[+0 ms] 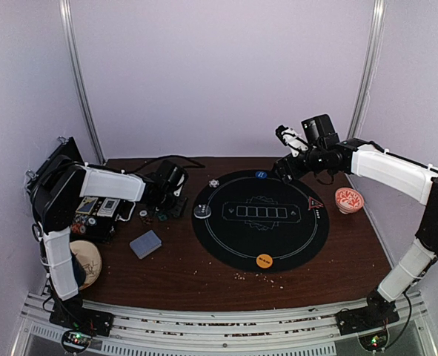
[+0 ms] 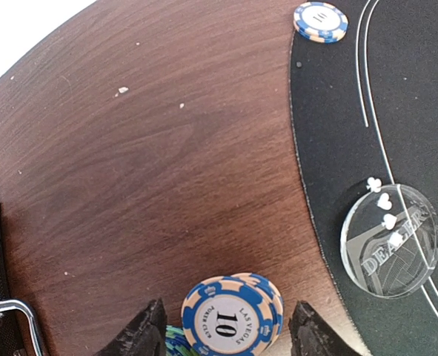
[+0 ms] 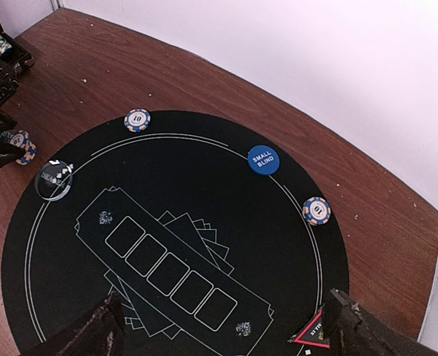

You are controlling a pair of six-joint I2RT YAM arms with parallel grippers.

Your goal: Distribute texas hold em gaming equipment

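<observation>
My left gripper is open, its fingers on either side of a blue-and-cream 10 chip stack (image 2: 230, 315), with green chips (image 2: 180, 339) to its left, left of the mat. On the black round mat (image 1: 260, 233) are the dealer button (image 2: 389, 241), 10 chips (image 3: 137, 119) (image 2: 320, 21), a blue small blind button (image 3: 264, 159), an orange button (image 1: 264, 261) and a red triangle marker (image 3: 313, 330). My right gripper is open above the mat's right side, holding nothing.
An open chip case (image 1: 93, 226) stands at the left, with a card deck (image 1: 145, 244) before it. A round wooden bowl (image 1: 88, 263) sits front left, a red-and-white bowl (image 1: 349, 199) at the right. The front of the table is mostly clear.
</observation>
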